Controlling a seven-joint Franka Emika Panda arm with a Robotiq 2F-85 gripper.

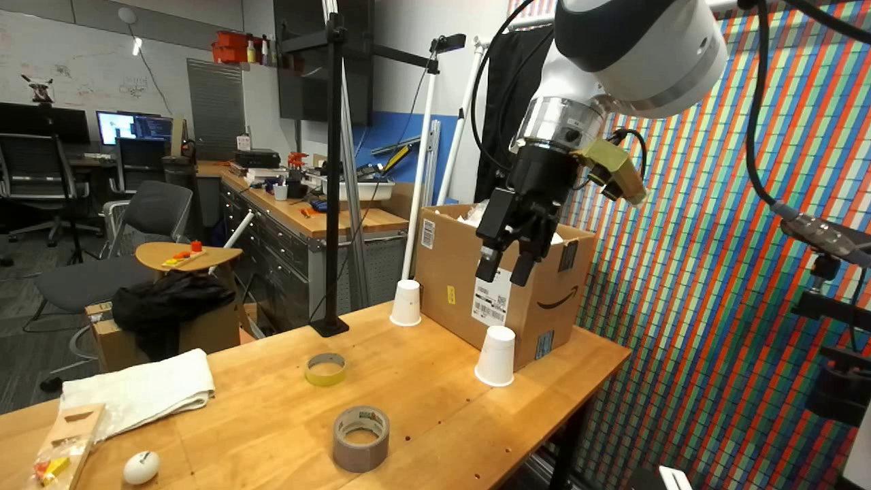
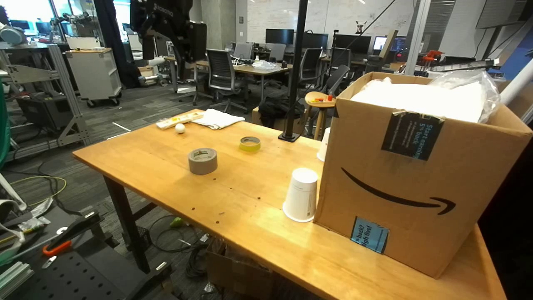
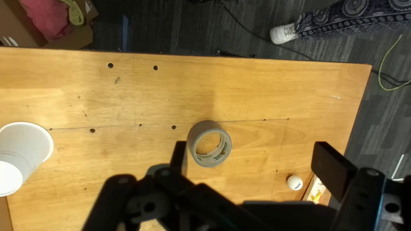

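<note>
My gripper hangs high above the table with its fingers spread wide and nothing between them. In exterior view 1 the gripper (image 1: 506, 273) is in front of the cardboard box. A grey tape roll (image 3: 209, 143) lies on the table below, close to the left finger in the wrist view. A small white ball (image 1: 141, 468) rests near a wooden tray (image 1: 75, 441). The yellow tape roll (image 1: 326, 370) lies farther back. Two upside-down white cups (image 1: 496, 356) stand by the box, one of them (image 1: 405, 303) near its far corner.
A large cardboard box (image 2: 399, 185) fills one end of the table. A black post (image 2: 295, 75) rises from the back edge. The folded white cloth (image 2: 218, 119) lies beside the tray. Bare wood spreads around the grey roll and along the front edge.
</note>
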